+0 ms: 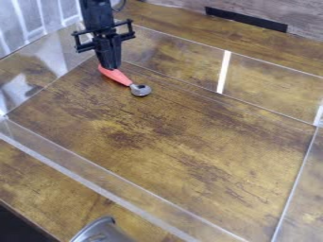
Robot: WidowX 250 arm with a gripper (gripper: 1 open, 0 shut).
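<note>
A utensil with a pink handle (pixel 116 77) and a round metal head (pixel 140 90) lies on the wooden surface inside a clear-walled enclosure, near its back left. My black gripper (pixel 110 63) is lowered at the handle's far end, its fingertips at or just over the pink handle. The fingers look close together; whether anything is between them is hidden at this size.
Clear walls (pixel 225 71) edge the work area. Most of the wooden floor (pixel 171 161) is bare. A metal object (pixel 98 232) sits outside at the bottom left.
</note>
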